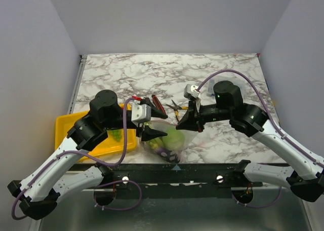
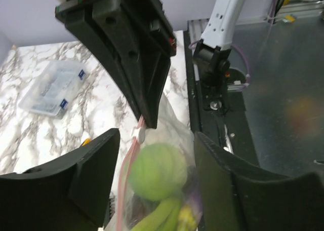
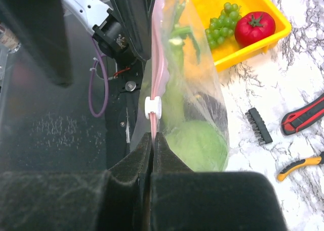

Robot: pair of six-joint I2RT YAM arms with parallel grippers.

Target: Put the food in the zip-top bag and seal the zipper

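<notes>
The clear zip top bag (image 1: 179, 146) stands upright near the table's front edge, with a round green item (image 2: 158, 171), long green pieces and something dark purple inside. Along its mouth runs a pink zip strip (image 3: 160, 64) carrying a white slider (image 3: 153, 107). My right gripper is shut on that strip, close beside the slider. At the other side of the mouth my left gripper (image 1: 164, 124) is open, its fingers (image 2: 91, 165) spread wide around the bag's top, holding nothing.
A yellow tray (image 1: 63, 135) at the left holds a tomato (image 3: 254, 28) and green grapes (image 3: 223, 24). Behind the bag lie a red-black knife (image 1: 159, 104) and pliers (image 1: 175, 108). A clear box (image 2: 53, 88) stands far right. The back of the table is free.
</notes>
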